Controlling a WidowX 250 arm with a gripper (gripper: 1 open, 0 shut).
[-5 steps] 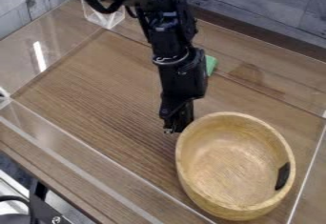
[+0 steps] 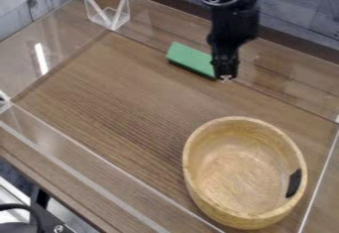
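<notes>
The black robot arm reaches down from the top of the view, and its gripper [image 2: 223, 70] is at the right end of a green block [image 2: 191, 58] lying on the wooden surface. The gripper is shut; I cannot see anything held between its fingers, though the view of its tips is small and dark. A large light wooden bowl [image 2: 243, 158] with a dark slot on its right side sits at the lower right.
The wooden table [image 2: 113, 108] is clear through the middle and left. A clear plastic corner piece stands at the back left, and a grey back wall runs along the top. A dark cable lies at the lower left.
The arm has moved up and back, away from the bowl's back-left rim to beside the green block, which it partly hid before.
</notes>
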